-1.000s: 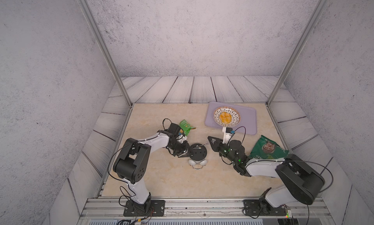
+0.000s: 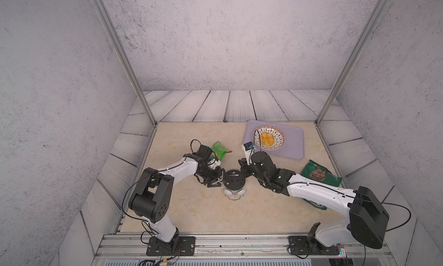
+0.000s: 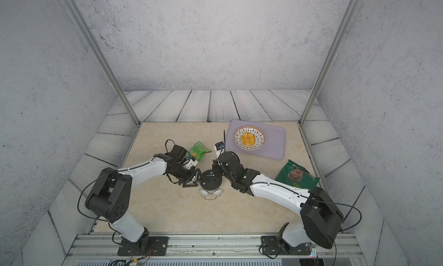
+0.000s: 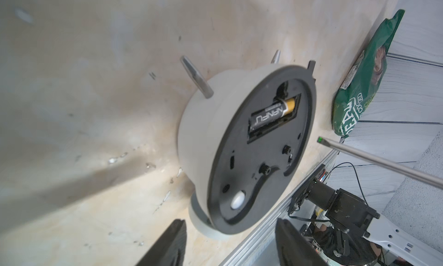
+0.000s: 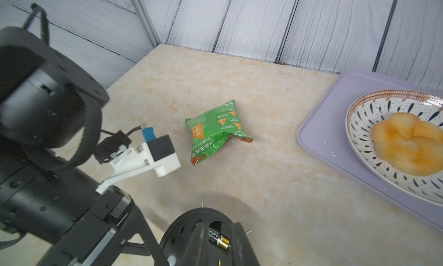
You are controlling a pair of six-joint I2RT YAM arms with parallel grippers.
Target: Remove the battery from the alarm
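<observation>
The alarm clock (image 2: 234, 179) lies at the front middle, black back facing up, its compartment showing a battery (image 4: 272, 113) with a gold end. My left gripper stands open low beside the clock, nothing between its fingers. My right gripper hangs over the clock back near the battery; in the left wrist view a thin metal tool (image 4: 378, 160), like a screwdriver, reaches toward the compartment from that side. My right gripper is shut on it, though the fingers largely hide it in the right wrist view.
A green snack bag (image 5: 212, 130) lies behind the clock. A purple tray (image 2: 295, 148) with a patterned plate of food (image 2: 268, 137) is at the back right; a dark green bag (image 2: 318, 173) lies right. The back left is clear.
My right gripper has swung left and a little forward over the clock, its wrist turning. My left arm has shifted only slightly; the clock looks unmoved.
</observation>
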